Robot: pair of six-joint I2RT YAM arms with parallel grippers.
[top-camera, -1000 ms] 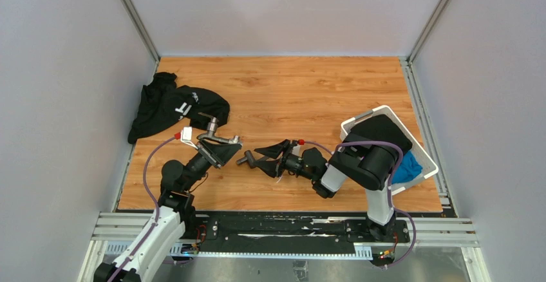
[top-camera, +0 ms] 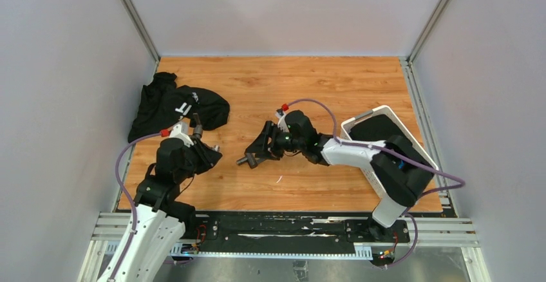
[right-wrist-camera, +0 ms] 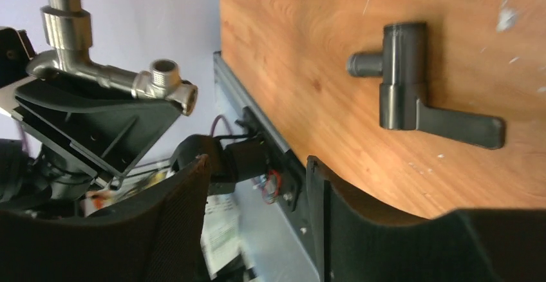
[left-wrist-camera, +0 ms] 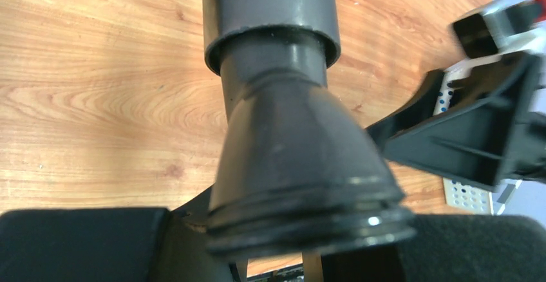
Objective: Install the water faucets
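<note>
My left gripper (top-camera: pixel 205 154) is shut on a metal faucet (right-wrist-camera: pixel 84 69), seen side-on in the right wrist view; its dark body (left-wrist-camera: pixel 290 147) fills the left wrist view's middle. A second, dark valve piece with a lever handle (right-wrist-camera: pixel 402 76) lies on the wooden table, below my right gripper (top-camera: pixel 257 141) in the top view. The right gripper's fingers stand apart with nothing between them, above and beside that piece.
A black cloth (top-camera: pixel 161 105) lies at the back left. A white basket (top-camera: pixel 430 159) with dark contents stands at the right, partly under the right arm. The back middle of the table (top-camera: pixel 283 76) is clear.
My left gripper has drawn back leftward with the faucet. The right arm has swung upward in the top view, and its gripper has shifted slightly left, uncovering more of the table below.
</note>
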